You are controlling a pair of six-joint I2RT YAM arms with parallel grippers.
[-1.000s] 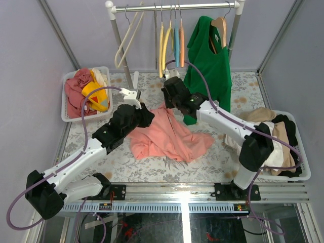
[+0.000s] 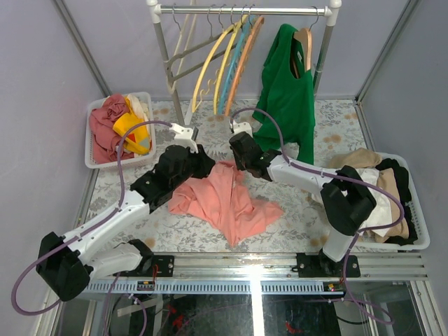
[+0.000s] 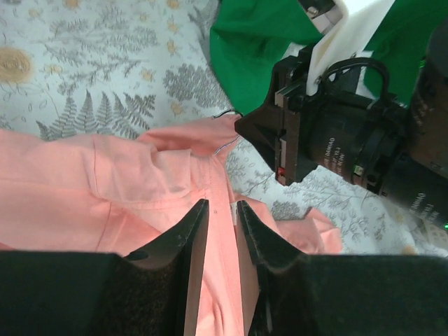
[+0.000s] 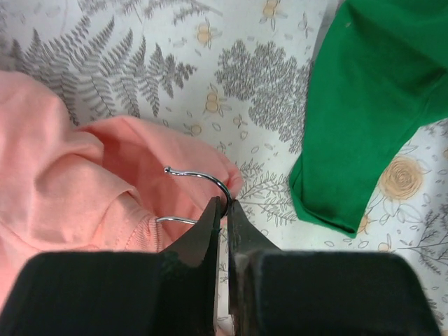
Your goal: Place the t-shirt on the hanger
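Note:
The salmon-pink t-shirt (image 2: 229,203) lies crumpled on the patterned table, below both grippers. In the right wrist view, a thin metal hanger hook (image 4: 199,175) rises at the shirt's neckline, with my right gripper shut on its wire. The hanger's body is hidden, apparently in the pink cloth. My left gripper is partly open over the shirt, its fingertips a narrow gap apart; pink fabric shows through that gap, and I see nothing gripped. From above, the fingertips of both grippers are largely hidden by the arms.
A rack rail (image 2: 245,10) holds yellow, blue and orange hangers, plus a green shirt (image 2: 290,84) hanging down behind my right gripper. A basket of clothes (image 2: 91,150) stands left, another basket (image 2: 420,231) right. The table is clear in front of the pink shirt.
My right gripper has moved right and nearer; the pink shirt has shifted left. The hangers on the rack have swung. My left arm has barely moved.

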